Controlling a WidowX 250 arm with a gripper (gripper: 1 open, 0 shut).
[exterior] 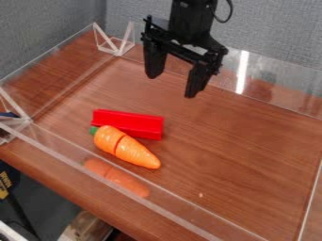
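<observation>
The black gripper (176, 73) hangs high over the back middle of the wooden table, its two fingers spread wide apart with nothing between them. Below it to the left, on the table, lie a red block (128, 122) and, just in front of that, an orange toy carrot (128, 151) with a green top. The gripper is well clear of both.
The wooden table (239, 169) has clear low walls round it, with white brackets (112, 44) at the left corners. The right half is bare. Grey padded walls stand behind and to the left.
</observation>
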